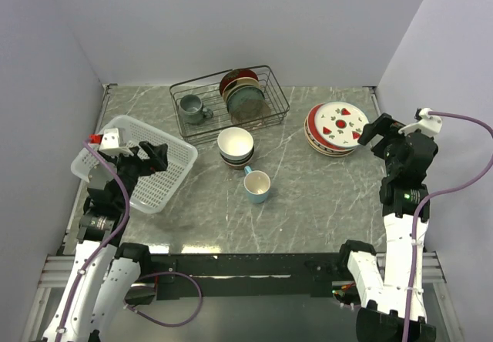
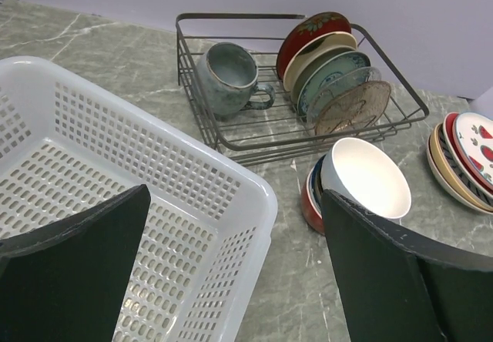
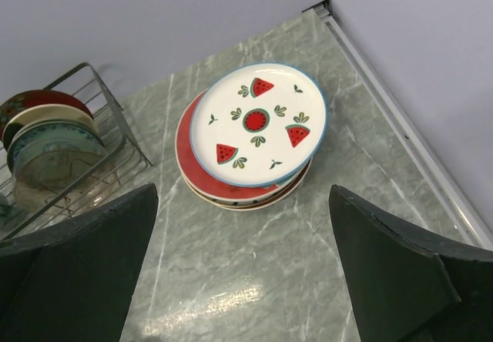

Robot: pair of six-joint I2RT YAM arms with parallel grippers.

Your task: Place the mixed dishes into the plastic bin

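The white plastic bin stands empty at the left of the table. My left gripper is open above it, nothing between its fingers. At the right, my right gripper hangs open, short of a stack of plates topped by a white watermelon plate over a red one. A white bowl tops a small stack of bowls at mid-table. Just in front of it is a light blue mug. In the wire rack at the back are a grey-blue mug and several upright plates.
Walls close off the back and both sides. The marble tabletop is clear at front right and between the bowls and the plate stack. The rack's wire rim stands close behind the bin and bowls.
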